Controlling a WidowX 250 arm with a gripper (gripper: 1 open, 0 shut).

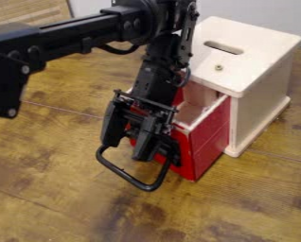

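Observation:
The black robot gripper point(138, 142) hangs low over the open red drawer point(203, 142) of a white cabinet point(252, 66), covering much of the drawer's front. A dark wire loop at its lower end reaches down past the drawer. Whether the fingers are open or shut, and whether anything is between them, is hidden by the arm's dark body.
The cabinet top has a slot and a small knob. Bare wooden floor point(52, 189) is clear at the left, in front and at the right.

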